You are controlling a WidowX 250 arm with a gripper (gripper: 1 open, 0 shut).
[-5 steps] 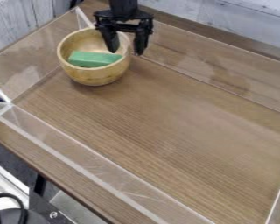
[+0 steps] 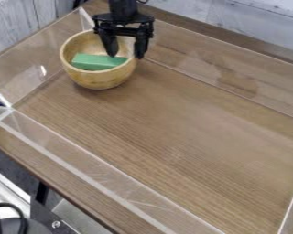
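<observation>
A round wooden bowl (image 2: 94, 78) sits on the table at the upper left, with a green block (image 2: 98, 61) inside it, toward the front. My gripper (image 2: 124, 43), black, is over the bowl's back right part, its fingers pointing down and apart. I see nothing clearly held between them; the fingertips are small and dark.
The wooden table (image 2: 192, 137) is bare to the right and in front of the bowl. A white railing or wall runs along the back left, and clear panels border the table.
My gripper has shifted slightly left over the bowl. The bowl and green block look nearly the same.
</observation>
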